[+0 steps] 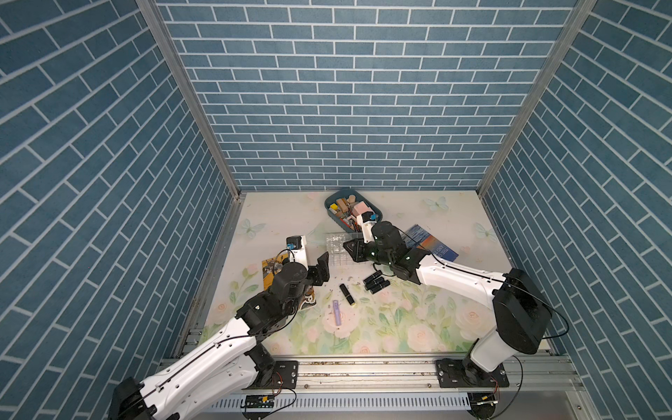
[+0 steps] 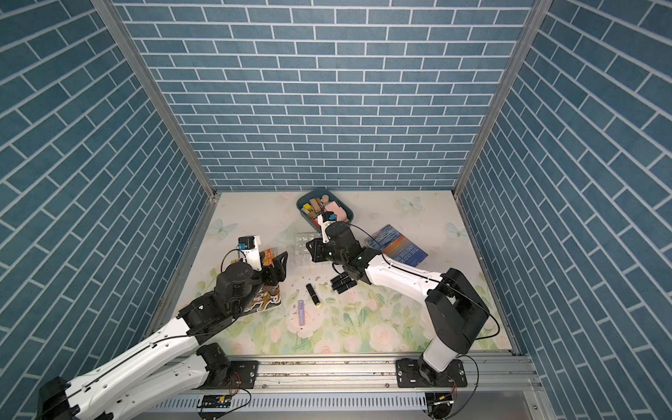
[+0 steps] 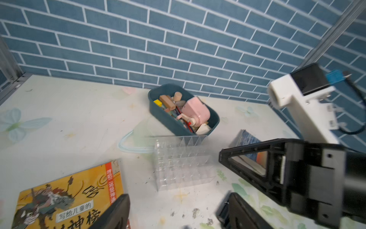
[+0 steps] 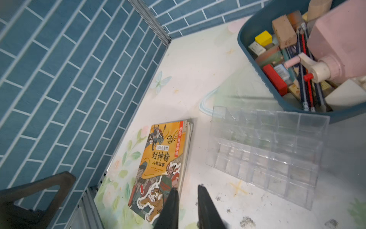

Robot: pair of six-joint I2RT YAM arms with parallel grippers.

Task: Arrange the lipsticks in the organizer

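Observation:
A clear compartment organizer (image 4: 266, 152) stands near the table's middle, showing no lipsticks in the right wrist view. A lilac tube (image 1: 336, 313) and a black lipstick (image 1: 347, 294) lie in front of it, with several black lipsticks (image 1: 376, 283) grouped to the right. My left gripper is open, held left of the organizer, nothing seen between its fingers. My right gripper hangs above the organizer's near side, its fingers part open; whether anything is between them is hard to tell.
A teal bin (image 1: 327, 203) of mixed items sits behind the organizer. A yellow book (image 4: 164, 148) lies at left, a blue book (image 1: 437, 248) at right. The back corners of the table are clear.

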